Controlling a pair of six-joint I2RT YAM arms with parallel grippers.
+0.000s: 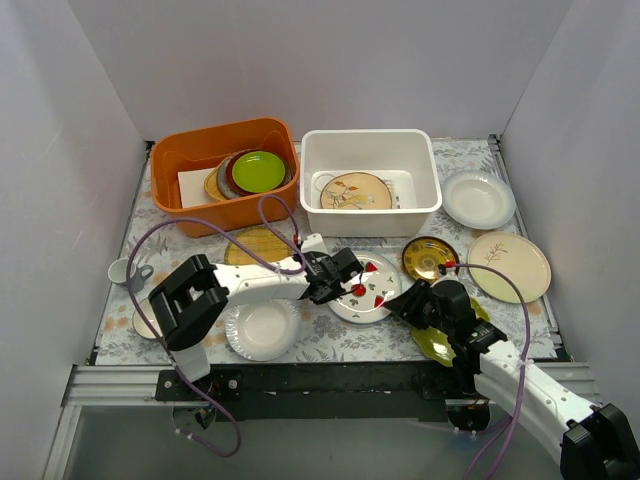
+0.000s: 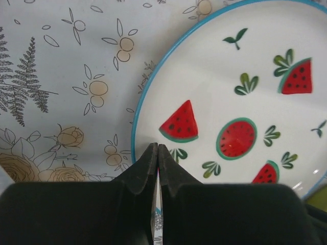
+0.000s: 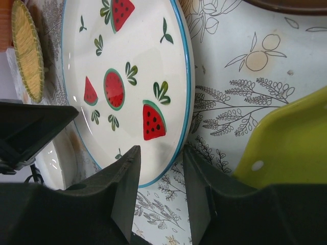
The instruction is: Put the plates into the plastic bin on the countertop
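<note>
The watermelon plate [image 1: 376, 306], white with a blue rim, lies on the patterned countertop between my two grippers. My left gripper is shut with nothing between its fingers; the plate's left rim passes under and beside its tips. At the plate's right lower edge my right gripper stands open, its fingers apart with the rim reaching into the gap. A white plastic bin [image 1: 420, 220] at the back holds a tan plate [image 1: 357, 192]. Under my right arm is a yellow-green dish [image 1: 434, 345], partly hidden.
An orange bin [image 1: 215, 217] holds several dishes. Round about lie a white bowl [image 1: 263, 330], a yellow woven plate [image 1: 262, 245], a brown-yellow plate [image 1: 428, 256], a cream plate [image 1: 520, 265] and a white plate [image 1: 478, 200]. A mug [image 1: 120, 271] sits far left.
</note>
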